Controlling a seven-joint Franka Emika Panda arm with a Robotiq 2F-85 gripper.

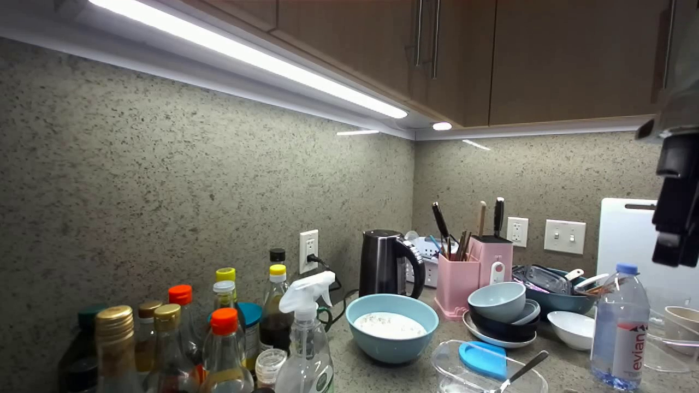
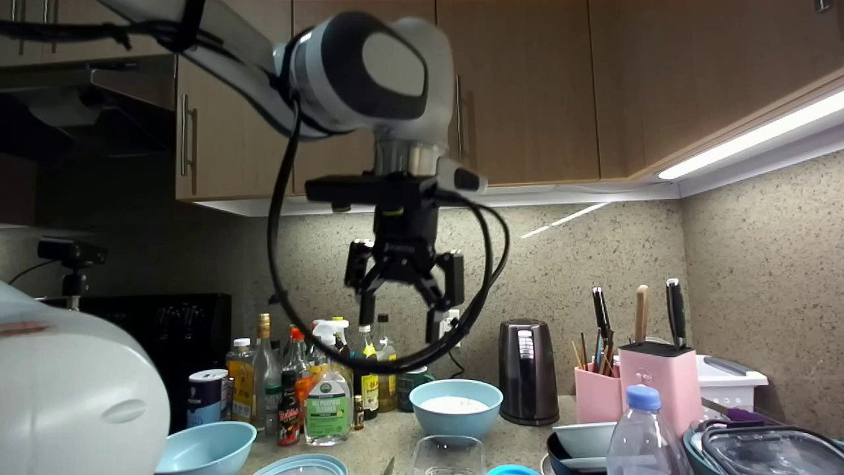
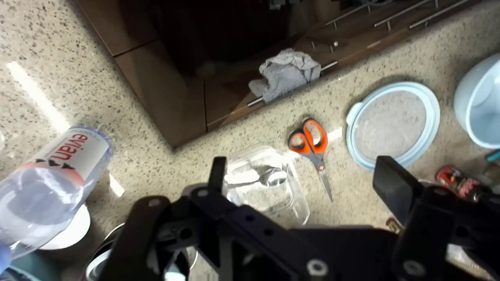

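My gripper (image 2: 401, 313) hangs high above the counter, fingers apart and nothing between its fingers. Seen from the wrist, a clear container (image 3: 269, 187) with a spoon inside lies below the span of the fingers. Beside that container, orange-handled scissors (image 3: 315, 145) rest flat on the counter, and a round lid with a pale blue rim (image 3: 433, 112) lies farther right. A blue bowl (image 1: 393, 317) with white contents stands near the kettle (image 2: 528, 372). In exterior view 1 only part of the gripper shows at the right edge.
An Evian bottle (image 1: 621, 327) stands upright near stacked bowls (image 1: 501, 308). Several bottles, including a spray cleaner (image 2: 328, 408), crowd the back. A pink knife block (image 2: 664, 384) stands toward the right. A grey cloth (image 3: 288, 72) hangs at the counter's front, and cabinets (image 2: 522, 95) overhang the back.
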